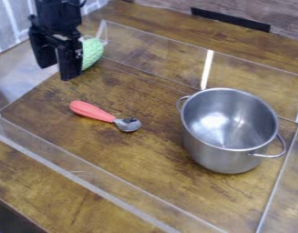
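My black gripper [56,62] is at the upper left of the camera view, open, its fingers pointing down beside a light green textured object [93,52] that it partly hides. A spoon with a coral handle [93,111] and a metal bowl end lies on the wooden table, below and right of the gripper. A steel pot [225,148] with two side handles stands at the right, apart from the spoon.
A clear-walled enclosure surrounds the wooden work surface [120,159]. The middle and front of the surface are mostly bare, as is the back right behind the pot.
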